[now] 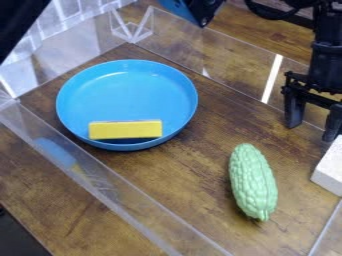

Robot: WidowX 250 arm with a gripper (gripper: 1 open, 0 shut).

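Note:
A blue plate (127,94) rests on the wooden surface at the upper left, with a yellow block (124,129) lying in its lower part. A pale green bitter melon (253,182) lies to the lower right of the plate. A dark shape with some blue hangs at the top centre edge; whether it is part of my arm is unclear, but my gripper's open fingertips can be made out at the right edge.
A white object (329,167) sits at the right edge, below black cables and fittings (315,85). Clear panels border the wooden surface (147,190). Bare wood is free between plate, melon and panels.

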